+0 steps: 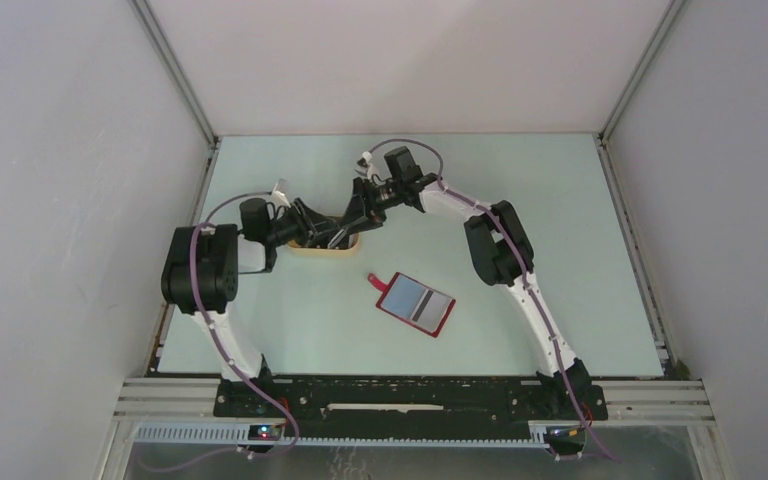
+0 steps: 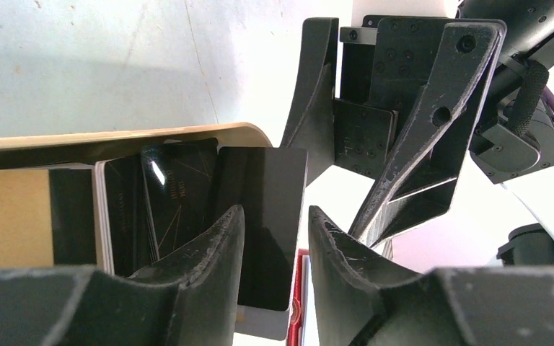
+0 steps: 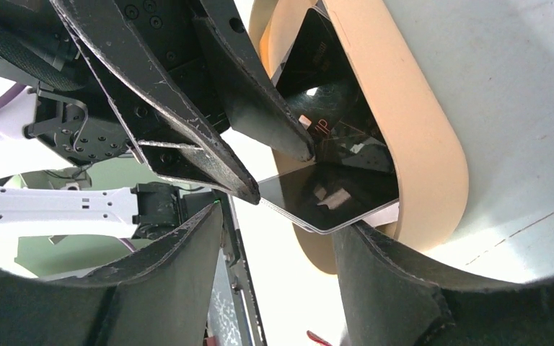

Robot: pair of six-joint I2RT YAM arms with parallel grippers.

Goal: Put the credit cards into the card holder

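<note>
A tan box [image 1: 323, 251] at back left holds several dark cards [image 2: 177, 187]. One black card [image 2: 260, 216] stands out at its right end, with my left gripper part open around that end; whether the fingers touch it I cannot tell. In the right wrist view a dark card [image 3: 324, 194] lies tilted at the box's end, near my right gripper, whose fingers are apart. Both grippers meet over the box in the top view. The red card holder [image 1: 415, 303] lies open at the middle front of the table.
The table's right half [image 1: 590, 250] is clear, apart from the right arm crossing near the middle. The space in front of the box, left of the card holder, is also bare. Walls edge the table at the sides and back.
</note>
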